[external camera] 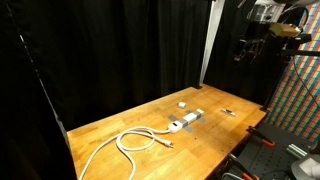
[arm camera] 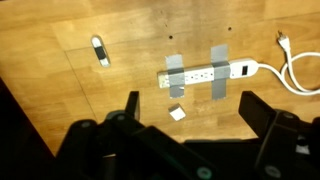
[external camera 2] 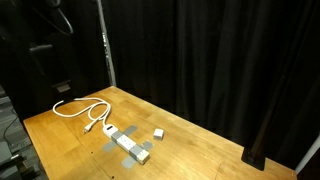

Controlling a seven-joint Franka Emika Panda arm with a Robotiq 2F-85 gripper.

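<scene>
A white power strip (arm camera: 207,74) lies on the wooden table, crossed by two strips of grey tape (arm camera: 219,72). From its end runs a white cord (external camera: 118,146), looped on the tabletop, with a plug (arm camera: 283,41) at its free end. Beside the strip sits a small white block (arm camera: 177,112), apart from it. A small dark-and-white object (arm camera: 100,51) lies farther off; exterior view 1 shows this object (external camera: 228,112) near the table's right side. High above the table is my gripper, open, its fingers wide apart with nothing between them.
Black curtains (external camera: 120,60) hang behind the table. A dark stand or base (external camera: 265,150) adjoins the table's right edge in exterior view 1. Much of the wooden tabletop (external camera 2: 190,155) is bare.
</scene>
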